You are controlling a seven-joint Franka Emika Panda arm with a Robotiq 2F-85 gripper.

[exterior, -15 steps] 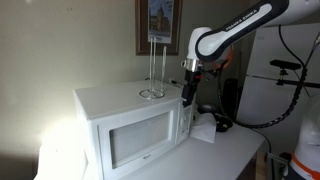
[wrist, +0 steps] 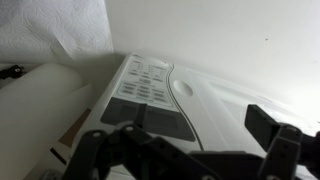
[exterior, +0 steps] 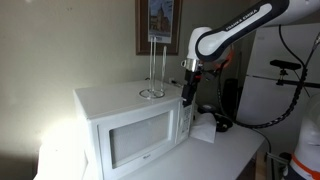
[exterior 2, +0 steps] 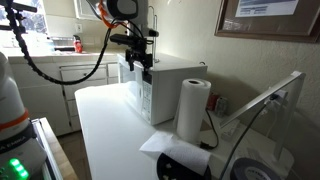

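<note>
A white microwave [exterior: 140,138] stands on the white table, its door facing the table's open side. Above its right front edge, near the control panel, hangs my gripper [exterior: 188,96]; from the other side the gripper [exterior 2: 143,68] is by the microwave's upper corner [exterior 2: 160,88]. In the wrist view, my gripper is open, its dark fingers [wrist: 262,122] wide apart with nothing seen between them. The keypad [wrist: 150,80], a dark display [wrist: 152,118] and a pale round spot lie beyond the fingers. Whether anything touches the microwave cannot be told.
A paper towel roll [exterior 2: 192,110] stands beside the microwave, with a loose sheet [exterior 2: 176,150] and a dark pan [exterior 2: 190,168] near it. On the microwave's top is a metal rack [exterior: 152,93]. The table [exterior 2: 108,140] before the microwave is clear.
</note>
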